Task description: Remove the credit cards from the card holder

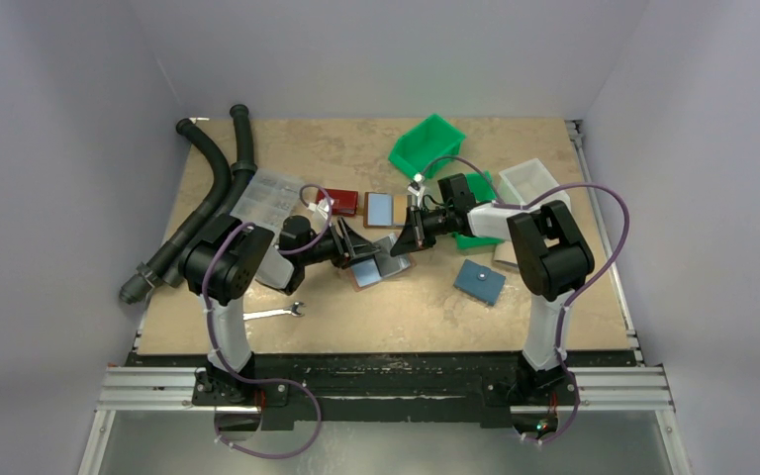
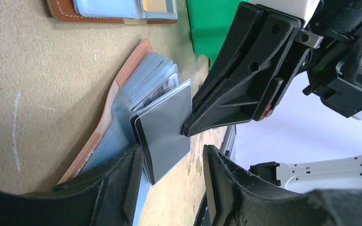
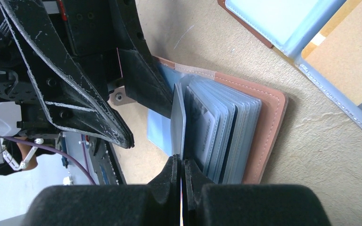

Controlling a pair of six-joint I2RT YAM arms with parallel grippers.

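An open card holder with a tan border and a stack of clear sleeves lies at the table's middle. Cards show inside the sleeves. My left gripper is open at the holder; in the left wrist view its fingers flank the grey end sleeve. My right gripper is shut at that sleeve's edge; in the right wrist view its fingertips meet at the thin upright flap, and whether it is pinched between them is unclear.
A second holder and a red case lie behind. Green bins stand at the back right, a blue pouch at the right, a wrench at front left, black pipes at far left.
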